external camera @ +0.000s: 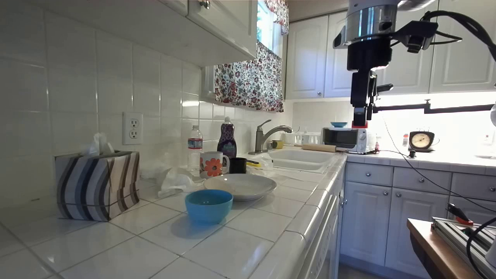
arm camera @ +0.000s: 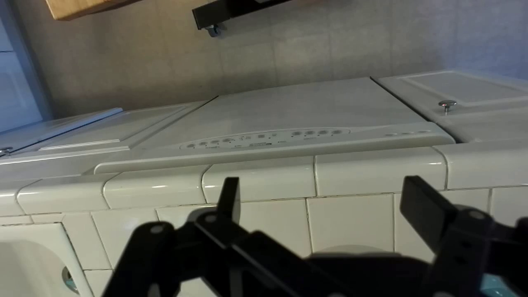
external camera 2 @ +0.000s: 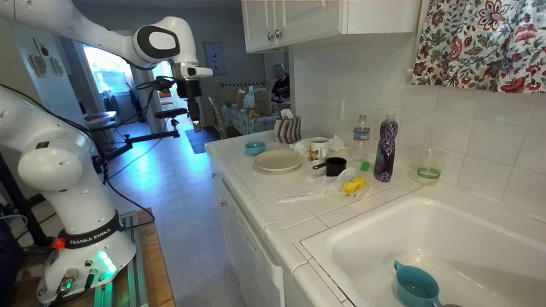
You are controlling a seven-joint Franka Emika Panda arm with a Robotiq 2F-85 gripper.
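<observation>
My gripper is open, its two dark fingers wide apart with nothing between them. In the first exterior view the gripper (external camera: 364, 116) hangs pointing down, well above counter height. The second exterior view puts the gripper (external camera 2: 197, 125) over the floor side, off the counter's edge. On the white tiled counter stand a blue bowl (external camera: 209, 207), a pale plate (external camera: 246, 186), a mug with an orange flower (external camera: 211, 164) and a small black pot (external camera 2: 335, 166). Yellow pieces (external camera 2: 354, 185) rest on clear plastic. A teal cup (external camera 2: 417, 286) sits in the sink (external camera 2: 460, 225).
Along the back wall are a striped tissue box (external camera: 97, 186), a water bottle (external camera: 195, 148) and a purple soap bottle (external camera 2: 385, 148). Upper cabinets (external camera: 223, 32) overhang the counter. The tiles in front of the bowl are bare, and the faucet (external camera: 269, 137) rises by the sink.
</observation>
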